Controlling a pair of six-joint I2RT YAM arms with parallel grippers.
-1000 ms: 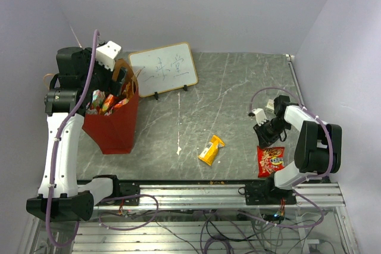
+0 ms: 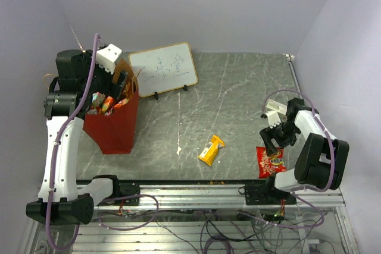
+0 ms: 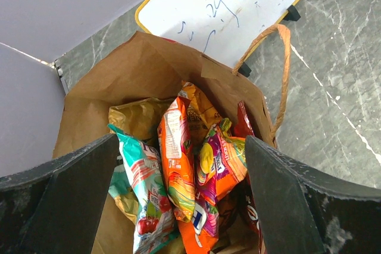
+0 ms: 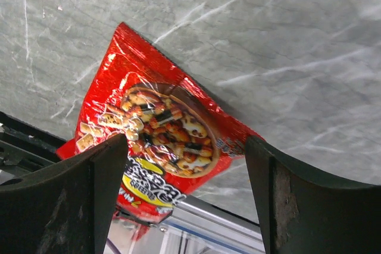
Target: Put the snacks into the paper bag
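Observation:
The red paper bag (image 2: 110,132) stands at the left, holding several snack packs, among them a teal pack (image 3: 146,194) and orange ones. My left gripper hangs open over its mouth. At the right, a red snack pack (image 2: 268,168) lies on the table's front part. My right gripper is low over that pack, open, with the pack between and beneath its fingers. A yellow snack pack (image 2: 211,150) lies alone near the front middle.
A whiteboard (image 2: 162,69) leans on small stands at the back left, behind the bag. The middle and back right of the grey table (image 2: 232,87) are clear, except for a small whitish pack just behind my right gripper. Cables lie over the metal frame in front.
My right gripper has moved toward the red pack and now reaches over its upper part. The left arm is almost still, and the snacks lie as before.

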